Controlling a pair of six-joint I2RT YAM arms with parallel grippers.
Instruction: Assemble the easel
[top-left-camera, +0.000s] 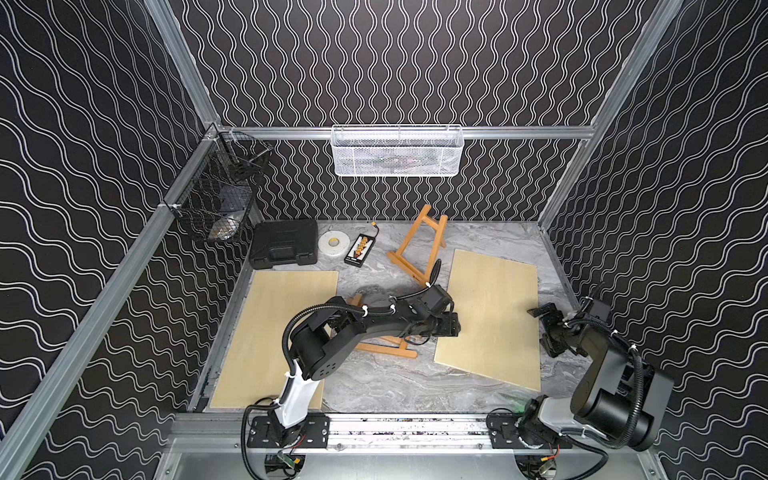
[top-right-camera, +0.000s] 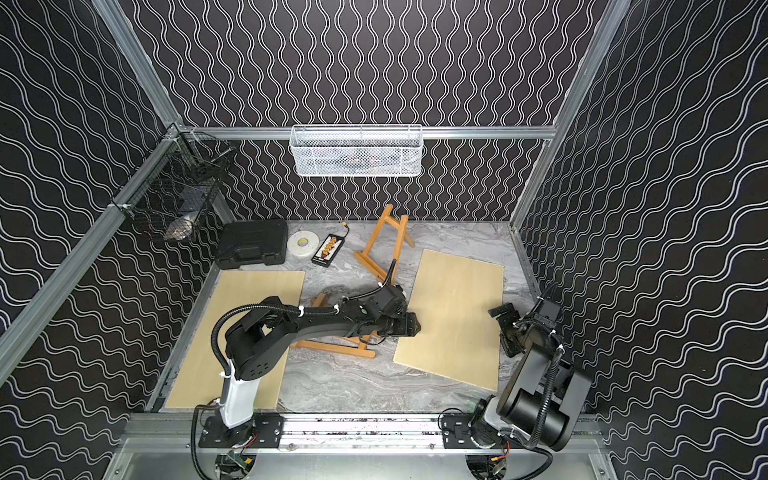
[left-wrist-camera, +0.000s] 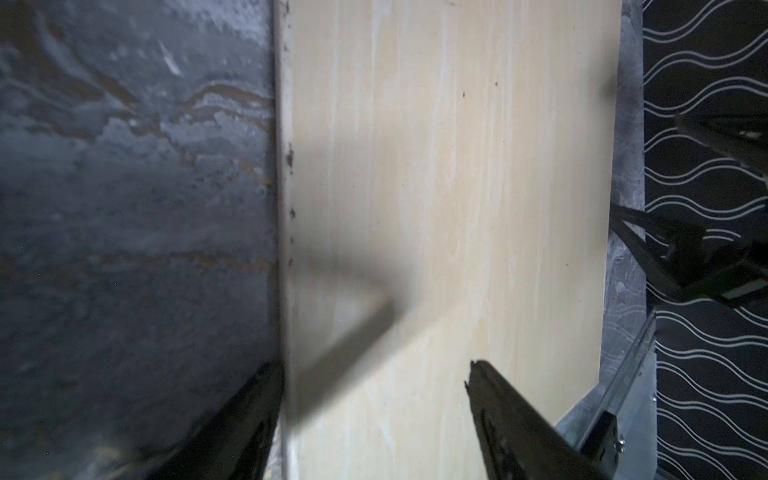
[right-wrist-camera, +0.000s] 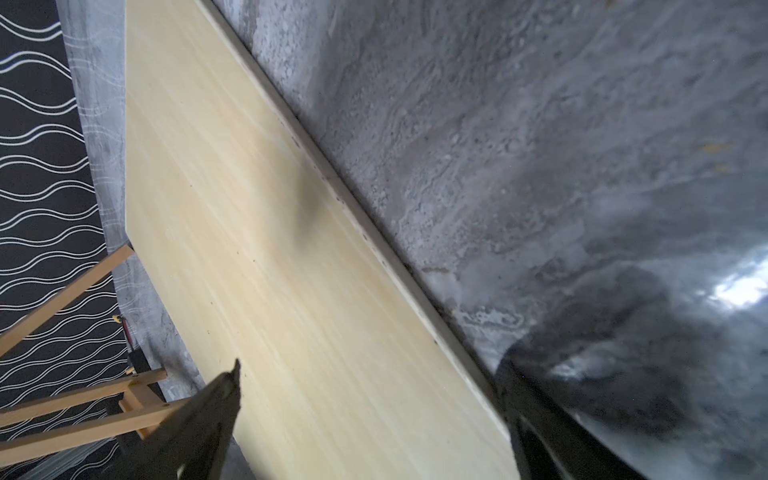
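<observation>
Two pale wooden boards lie flat on the marbled table, the right board (top-left-camera: 492, 312) and the left board (top-left-camera: 264, 336). My left gripper is open over the left edge of the right board, nothing held, its fingers straddling that edge. My right gripper stands open over the opposite edge of the same board, also empty. An orange wooden easel frame (top-right-camera: 400, 240) lies behind the board; another wooden frame (top-right-camera: 336, 349) lies partly hidden under my left arm.
A black case (top-left-camera: 284, 240), white tape roll (top-left-camera: 324, 244) and black device (top-left-camera: 360, 249) lie at the back left. A white wire basket (top-left-camera: 397, 152) hangs on the back rail. Bare table shows at the front middle.
</observation>
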